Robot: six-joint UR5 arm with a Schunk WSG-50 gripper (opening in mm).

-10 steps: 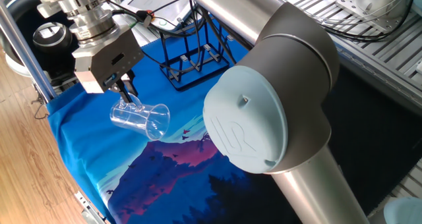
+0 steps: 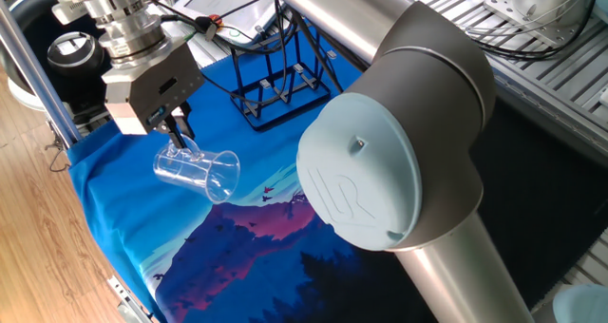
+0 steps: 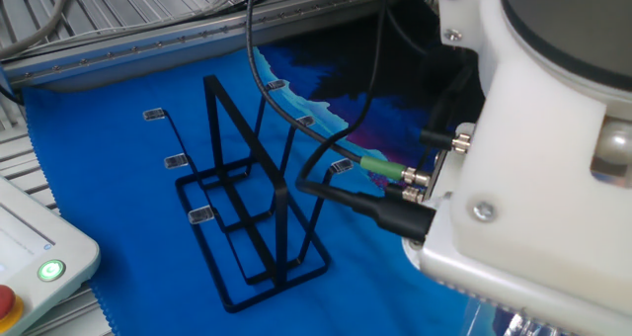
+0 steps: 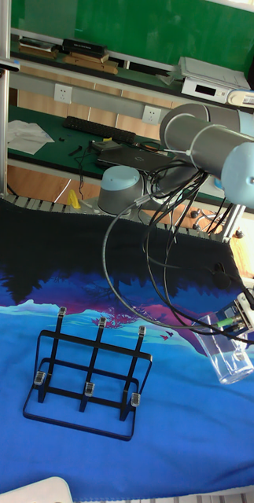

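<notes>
A clear glass cup (image 2: pixel 198 174) with a handle lies on its side in the air, its mouth facing right in the first exterior view. My gripper (image 2: pixel 182 142) is shut on its handle from above. In the third view the clear cup (image 4: pixel 226 352) hangs at the right, over the light part of the cloth. Only a sliver of the clear cup (image 3: pixel 484 318) shows in the second view, below the white wrist housing, and the fingers are hidden there. The black wire rack (image 4: pixel 88 392) with small grey clips stands on the cloth, apart from the cup.
Black cables (image 3: pixel 336 158) from the arm hang in front of the rack in the second view. A teach pendant (image 3: pixel 35 247) with a red button lies beside the rack. The printed blue cloth (image 4: pixel 178 436) is bare in front of the rack and to its right.
The gripper and the cup have drifted slightly left in the first exterior view, while the arm's elbow has shifted slightly right. The hold on the cup looks unchanged.
</notes>
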